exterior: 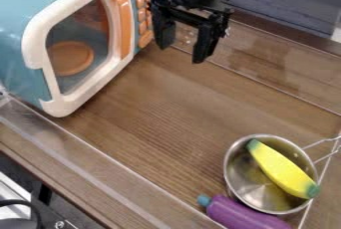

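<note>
My black gripper (182, 36) hangs at the top centre, open, beside the right edge of a teal toy microwave (30, 36), close to its orange buttons. The microwave's white-framed front shows an orange round plate (70, 56) inside. At the lower right a metal pot (246, 181) with a wire handle holds a yellow banana (277, 166), and a purple eggplant (246, 214) lies beside it at the bottom edge.
The wooden counter (147, 123) is clear through the middle. A grey wall (286, 4) runs along the back. A dark cable and white object sit at the lower left.
</note>
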